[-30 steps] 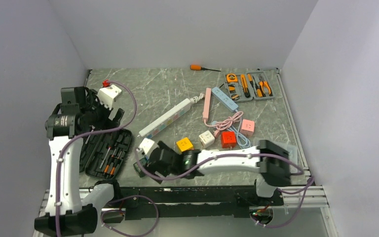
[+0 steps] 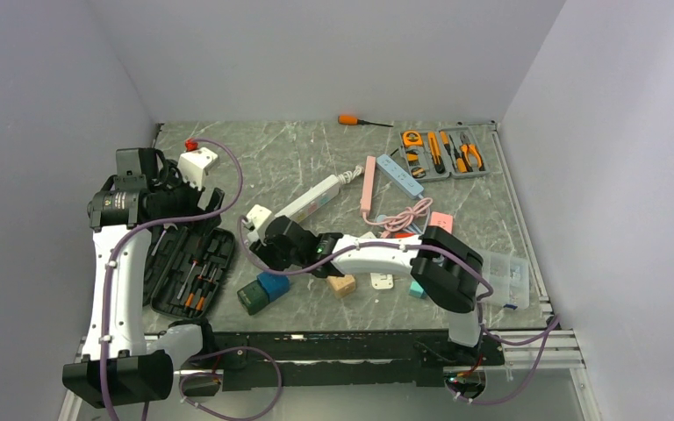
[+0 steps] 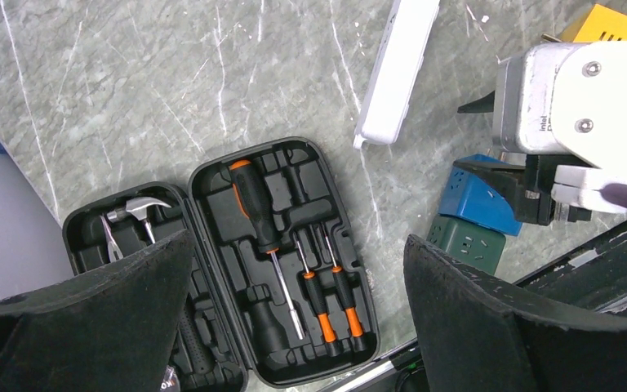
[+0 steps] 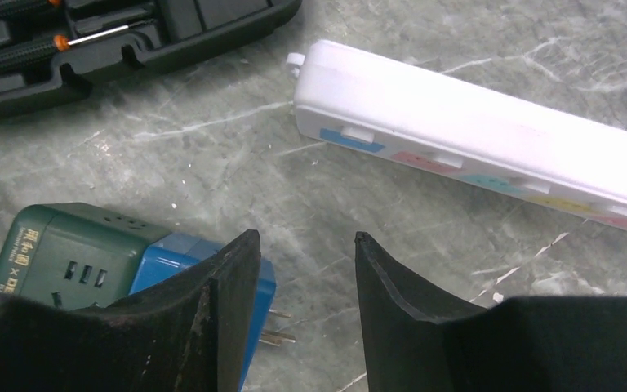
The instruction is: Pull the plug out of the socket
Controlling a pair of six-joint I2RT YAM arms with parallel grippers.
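A blue cube plug [image 4: 167,265] with metal pins sits against a green cube socket [image 4: 65,237] on the marble near the front left; pins show at the blue one's side in the right wrist view. My right gripper hangs over them, fingers apart, with nothing clearly held, the left finger overlapping the blue cube in that view. My left gripper stands open over the black screwdriver case [image 3: 335,229] at the left.
A long white power strip [image 2: 307,200] lies behind the cubes. Pink and blue strips, coloured cubes, a grey tool case [image 2: 443,175] and a clear box [image 2: 509,285] fill the right. The back left is clear.
My right arm has swung back slightly near the front left. The left arm has moved slightly.
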